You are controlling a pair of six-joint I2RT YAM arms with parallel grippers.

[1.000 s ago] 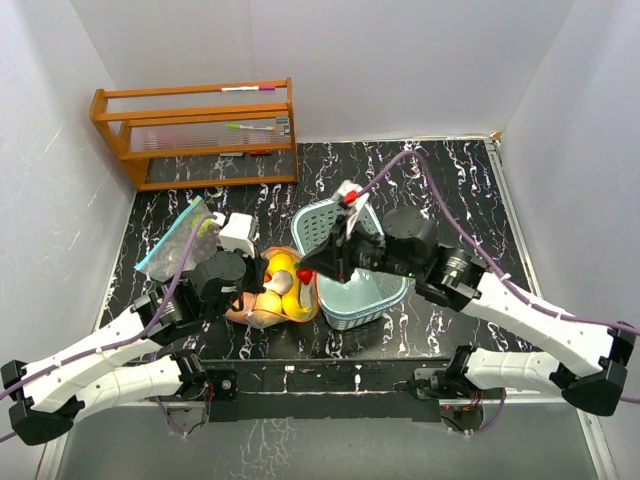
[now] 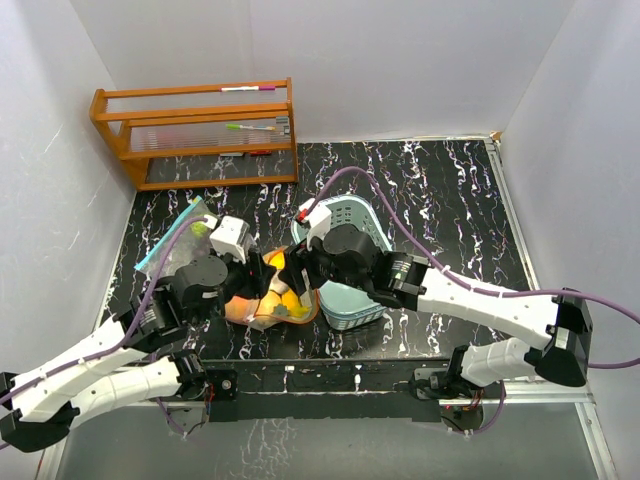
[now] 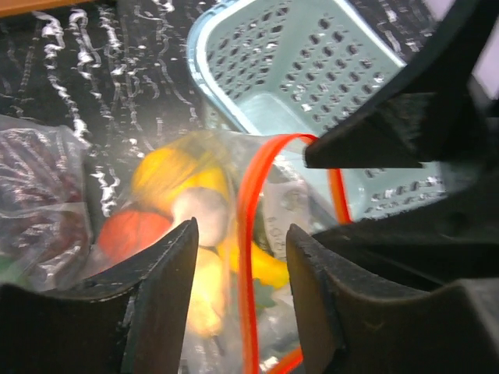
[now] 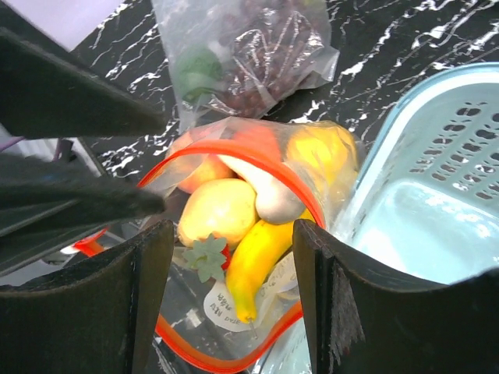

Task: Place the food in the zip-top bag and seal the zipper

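The zip top bag with an orange rim (image 4: 288,179) holds plastic food: a yellow banana (image 4: 257,257), a round yellow fruit (image 4: 218,210), a pale item and orange pieces. My left gripper is over the bag's left side, fingers apart, with the orange rim between them in its view; whether it touches cannot be told. My right gripper hangs open over the bag's opening, the food below its fingers. The two grippers are close together.
A pale blue basket (image 4: 437,234) stands right of the bag. A second bag (image 4: 242,54) with green and dark items lies behind left. A wooden rack (image 2: 200,110) stands at the back left.
My right arm has swung left from over the basket to above the bag, beside the left gripper. The left gripper has shifted slightly.
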